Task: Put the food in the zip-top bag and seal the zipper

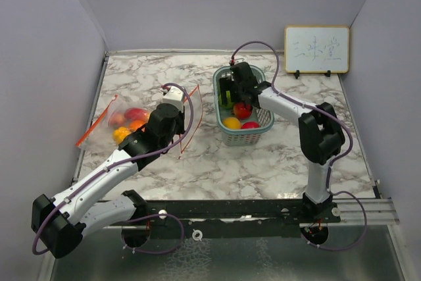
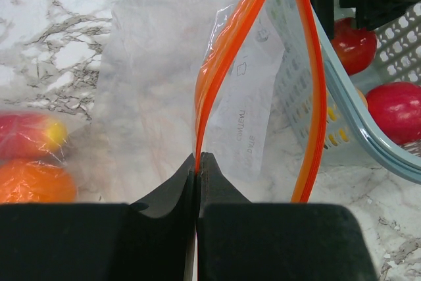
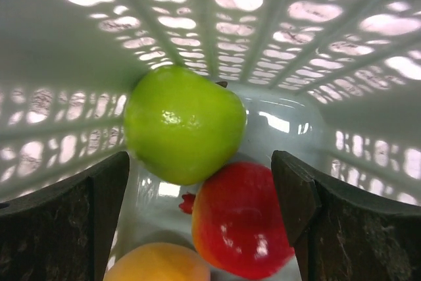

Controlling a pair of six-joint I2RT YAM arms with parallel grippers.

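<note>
My left gripper is shut on the edge of the clear zip top bag with orange zipper strips, left of the basket. My right gripper is part open inside the plastic basket, its fingers either side of a green fruit and a red pomegranate. A yellow fruit lies at the lower edge of the right wrist view, and a dark red fruit shows in the left wrist view.
A filled bag of colourful food lies at the left of the marble table. A whiteboard stands at the back right. The front right of the table is clear.
</note>
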